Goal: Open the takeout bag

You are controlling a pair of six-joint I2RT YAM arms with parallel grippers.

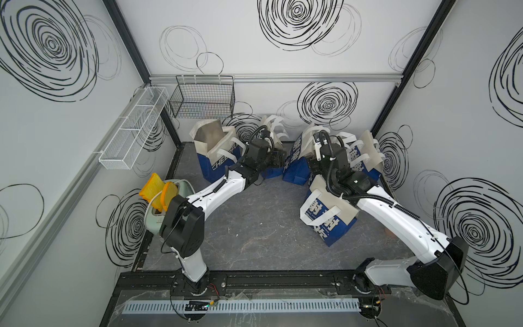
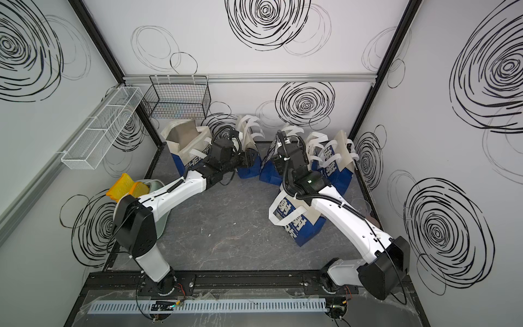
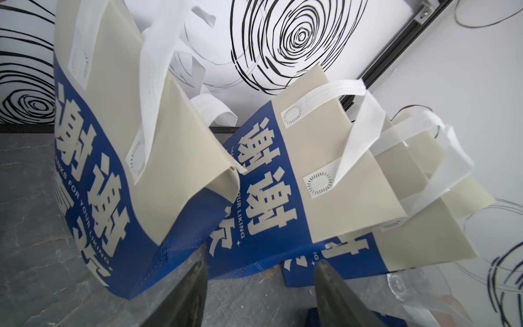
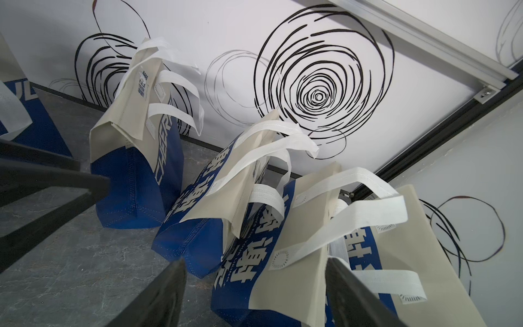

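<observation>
Several blue-and-cream takeout bags with white handles stand along the back. In the top left view, one bag (image 1: 215, 162) at back left has its mouth wide open. In the right wrist view, another bag (image 4: 139, 190) and a neighbouring bag (image 4: 204, 239) look pressed nearly flat at the top. My left gripper has its fingers apart with nothing between them, facing a near bag (image 3: 179, 201) and a second bag (image 3: 340, 201). My right gripper is open and empty, its fingers low before a right-hand bag (image 4: 297, 259).
A further bag (image 1: 329, 223) sits tilted at the front right, under the right arm. At left stands a pale green container (image 1: 154, 219) with yellow items. Wire baskets (image 1: 202, 100) hang on the walls. The middle of the grey table (image 1: 253, 229) is clear.
</observation>
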